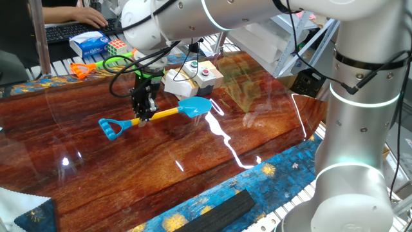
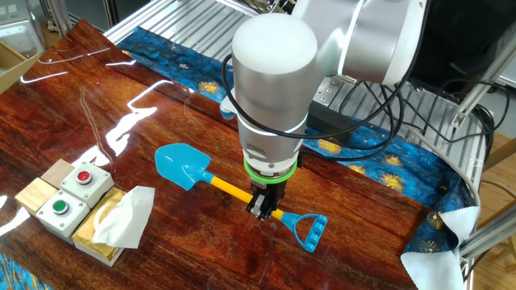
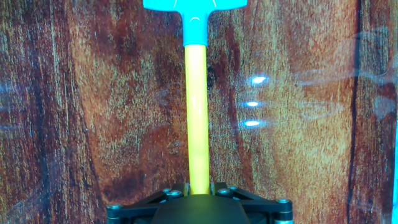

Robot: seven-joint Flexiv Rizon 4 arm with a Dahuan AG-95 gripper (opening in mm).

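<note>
A toy shovel with a light-blue blade [image 1: 194, 106], a yellow shaft [image 3: 198, 118] and a blue D-shaped handle [image 2: 306, 231] is at the middle of the wooden table. My gripper [image 2: 264, 211] points down at the shaft, nearer the handle than the blade. In the wrist view the black fingers [image 3: 175, 194] lie close against both sides of the yellow shaft, shut on it. The shaft runs straight up that view from between them. Whether the shovel rests on the table or hangs just above it, I cannot tell.
Boxes with a red and a green push button [image 2: 60, 206] stand near the blade, a white tissue [image 2: 125, 217] beside them. An orange-and-green toy [image 1: 96, 66], a Rubik's cube [image 1: 117, 48] and a tissue box [image 1: 90, 44] lie at the far edge. Much of the table [image 1: 129, 180] is bare.
</note>
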